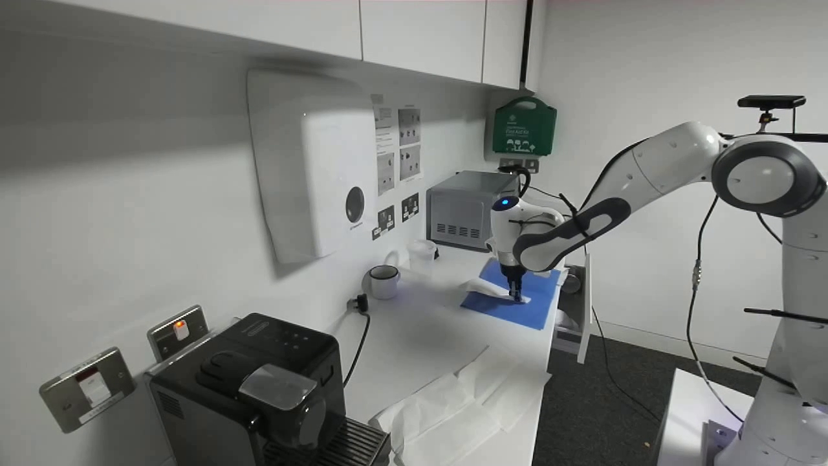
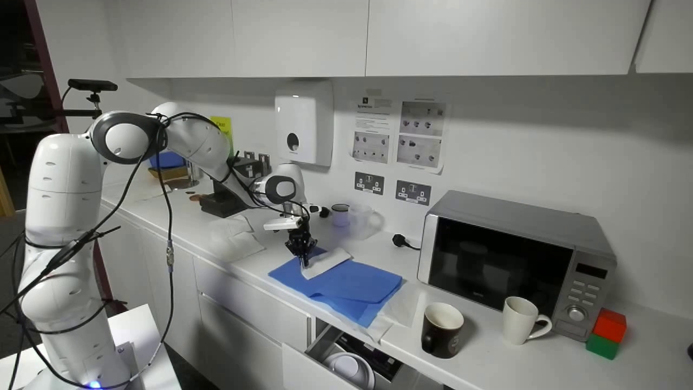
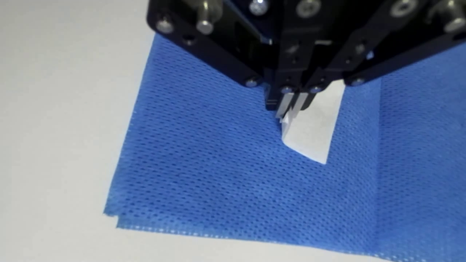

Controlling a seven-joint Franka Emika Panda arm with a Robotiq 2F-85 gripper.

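My gripper points down at the blue cloth [image 3: 209, 157], its fingers closed together. A folded white paper strip [image 3: 318, 126] lies on the cloth, and its creased edge runs up between the fingertips, pinched there. Part of the strip is hidden behind the gripper in the wrist view. From the second exterior view, the strip [image 2: 326, 261] stretches away from the gripper [image 2: 305, 261] over the blue cloth [image 2: 364, 283], which lies flat near the counter's front edge. The first exterior view shows the gripper [image 1: 515, 296] low over the cloth [image 1: 521, 312].
A drawer [image 2: 325, 364] stands open below the cloth. Beyond lie a dark mug [image 2: 443, 335], a white mug [image 2: 520, 322], red and green blocks [image 2: 607, 335] and a microwave [image 2: 513, 253]. White paper sheets [image 1: 466, 404] cover the counter near the coffee machine [image 1: 256, 388].
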